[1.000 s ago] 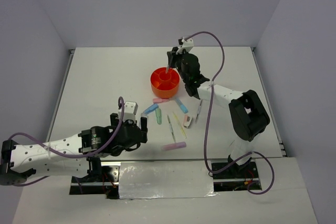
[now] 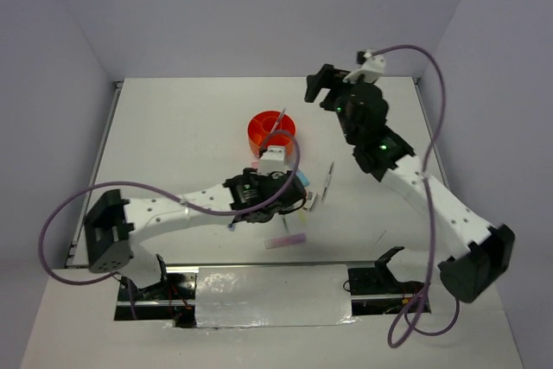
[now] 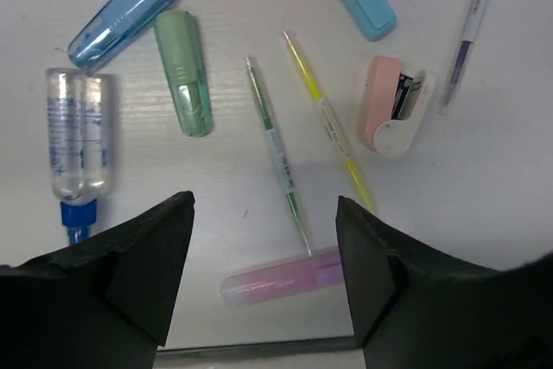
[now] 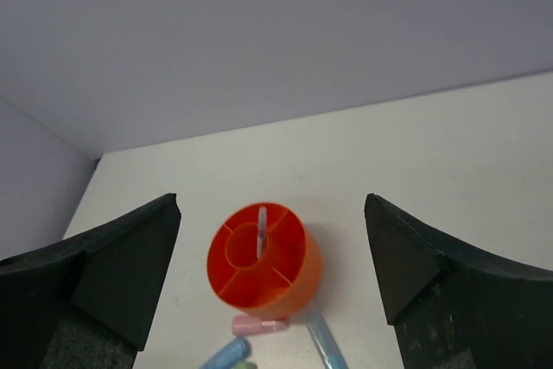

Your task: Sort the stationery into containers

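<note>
A pen (image 4: 262,232) stands in the round red divided holder (image 4: 314,276). My right gripper is open and empty, up and to the right of the holder in the top view. Over the loose stationery, my left gripper is also open, nothing between its fingers. Below it in the left wrist view lie a green pen (image 3: 278,157), a yellow pen (image 3: 332,127), a pink highlighter (image 3: 281,281), a green highlighter (image 3: 183,75), a blue highlighter (image 3: 121,19), a light blue highlighter (image 3: 366,2) and a white pen (image 3: 473,28).
A clear spray bottle with a blue nozzle (image 3: 79,140) lies at left in the left wrist view. A pink and white stapler-like item (image 3: 393,110) rests right of the yellow pen. The table's left side (image 2: 164,136) is bare.
My right gripper has opened, leaving the pen in the holder, and swung away to the right. The left arm has moved rightward over the loose items, its gripper staying open.
</note>
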